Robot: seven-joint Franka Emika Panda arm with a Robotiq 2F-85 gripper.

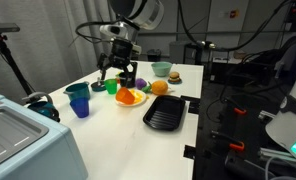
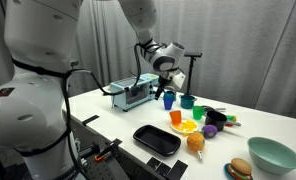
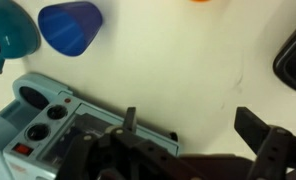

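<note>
My gripper [image 1: 117,78] stands open above the table, up and behind the plate in exterior view 1. In the wrist view, bare white table shows between the spread fingers of the gripper, with nothing held. An orange-red piece [image 1: 125,96] rests by the white plate [image 2: 178,129], which carries something yellow. The black tray [image 1: 166,114] lies empty in front of it. A blue cup [image 3: 70,27] stands near the toy oven [image 3: 70,125]. Farther along is an orange round item [image 1: 160,87].
Behind the plate are a green cup [image 1: 112,86] and a dark pot [image 2: 214,118]. A burger [image 2: 250,170] and a pale green bowl [image 2: 275,155] occupy the other end. A teal pot [image 1: 42,104] stands near the oven. Open table lies in front of the blue cup.
</note>
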